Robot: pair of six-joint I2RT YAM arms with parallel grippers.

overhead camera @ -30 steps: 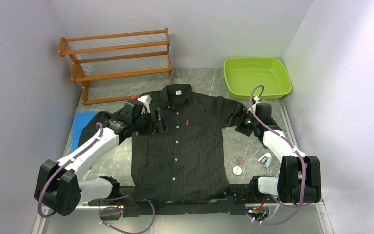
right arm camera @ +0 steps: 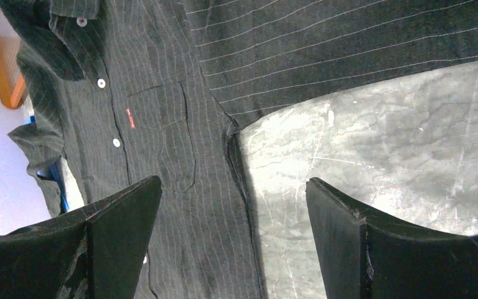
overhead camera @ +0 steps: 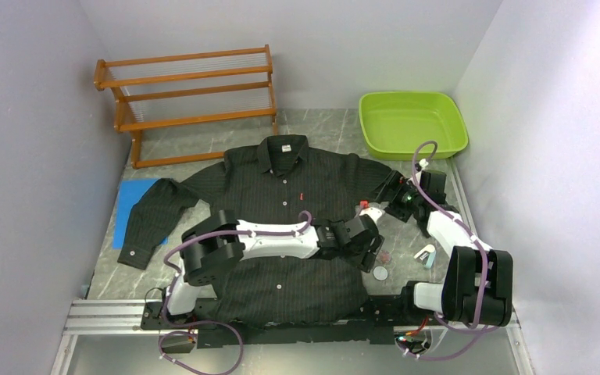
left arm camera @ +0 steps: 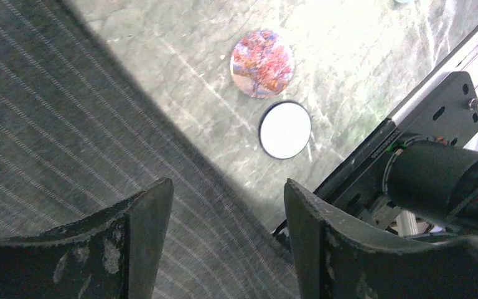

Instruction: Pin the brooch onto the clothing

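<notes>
A dark striped shirt [overhead camera: 254, 195] lies spread on the grey table, sleeves out to both sides. Right of its lower edge rest two round badges: a reddish patterned disc [left arm camera: 262, 64] and a white disc [left arm camera: 285, 130], close to each other. My left gripper hovers above the shirt's right edge, short of both discs, its fingers apart and empty. Over the shirt's right sleeve my right gripper is open, with cloth and bare table visible between its fingers. From above, the left arm covers part of the shirt's middle.
A stapler-like object [overhead camera: 426, 255] lies right of the discs. At the back stand a green basin [overhead camera: 414, 148] and a wooden rack [overhead camera: 195, 121]. The blue sheet [overhead camera: 125, 219] is partly under the left sleeve. A dark bar [left arm camera: 404, 137] runs close beside the discs.
My left arm has swept right across the shirt, from its left shoulder to near the two discs. The right arm has shifted slightly to the right.
</notes>
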